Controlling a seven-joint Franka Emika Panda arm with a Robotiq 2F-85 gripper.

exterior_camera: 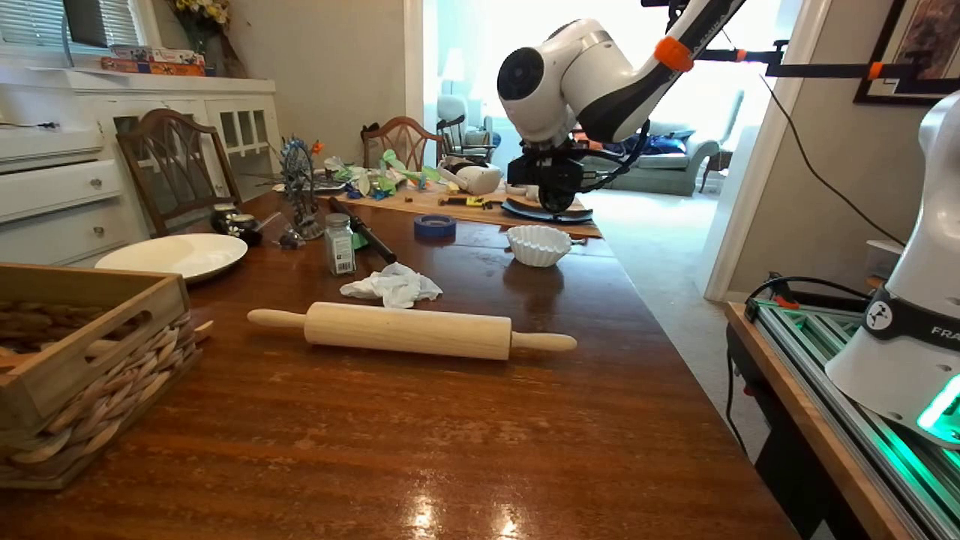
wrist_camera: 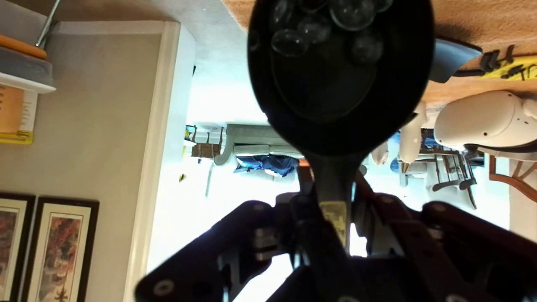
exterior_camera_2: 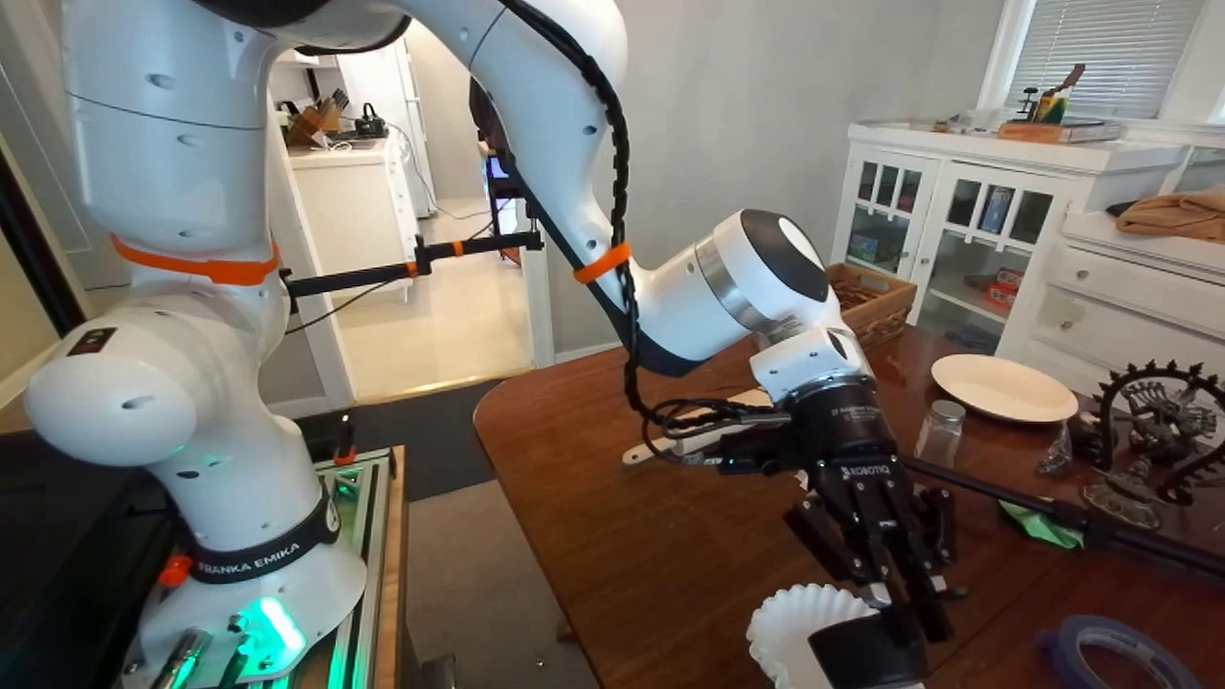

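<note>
My gripper is shut on the handle of a black scoop [wrist_camera: 327,115]. Several clear, glass-like round pieces [wrist_camera: 352,12] show inside the scoop in the wrist view. From exterior view 2, the scoop [exterior_camera_2: 863,653] hangs below the gripper [exterior_camera_2: 913,603] and overlaps the edge of a white fluted bowl [exterior_camera_2: 792,620]. In exterior view 1 the bowl [exterior_camera: 538,246] stands on the table, lower in the picture than the scoop [exterior_camera: 558,196]; the distance between them cannot be judged.
Blue tape [exterior_camera: 434,226], a glass shaker [exterior_camera: 340,244], crumpled white tissue [exterior_camera: 393,286] and a rolling pin [exterior_camera: 409,330] lie or stand about the table. A wooden basket [exterior_camera: 99,360] and a white plate [exterior_camera: 175,256] are at the left. The table's near part is bare.
</note>
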